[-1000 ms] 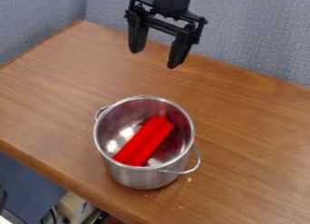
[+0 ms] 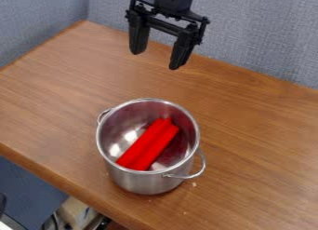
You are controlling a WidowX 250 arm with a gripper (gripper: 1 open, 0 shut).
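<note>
My black gripper (image 2: 159,46) hangs at the top centre, high over the wooden table, open with nothing between its two fingers. Below it, near the table's front edge, stands a steel pot (image 2: 139,180) with two side handles. A red oblong object (image 2: 149,143) lies diagonally inside the pot.
The table (image 2: 255,131) is bare behind the pot and to both sides. Grey padded walls (image 2: 267,33) run along the back. Beyond the table's front left edge are a dark blue-grey surface and some cables at the bottom left corner.
My gripper has shifted very slightly left over the last moment. The pot and the red object have not moved.
</note>
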